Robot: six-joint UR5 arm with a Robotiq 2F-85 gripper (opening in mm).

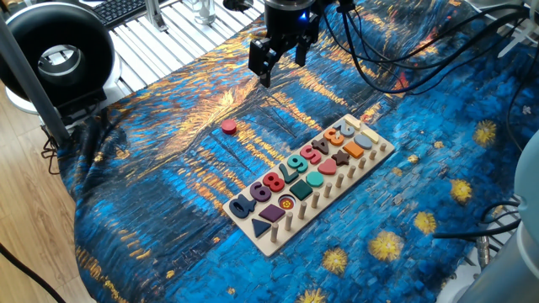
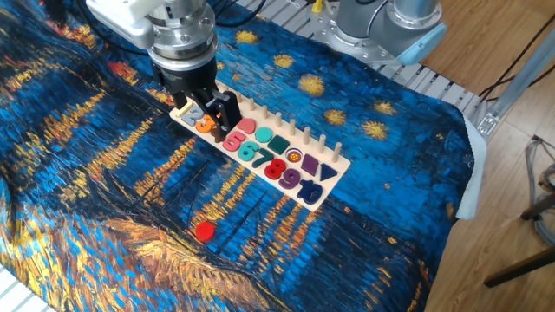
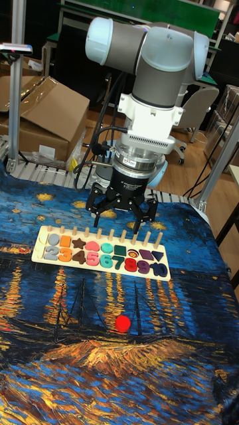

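Observation:
A small red round piece (image 1: pixel 228 127) lies alone on the patterned cloth; it also shows as a red disc (image 2: pixel 205 231) in exterior view 2 and a red disc (image 3: pixel 123 323) in exterior view 3. Apart from it sits a wooden puzzle board (image 1: pixel 268 245) with number pieces, coloured shapes and a row of pegs. One round recess (image 1: pixel 286 203) there shows a printed pattern and holds no plain piece. High above the cloth, my black gripper (image 1: pixel 283 74) hangs open, its fingers spread and nothing between them. It is clear of the red piece.
The blue and orange cloth (image 1: pixel 152 210) has wide free room around the board. Black cables (image 1: pixel 404 84) loop beside the arm. A large black ring-shaped object (image 1: pixel 61 67) stands off the cloth's edge, and cardboard boxes (image 3: pixel 50 120) are behind the table.

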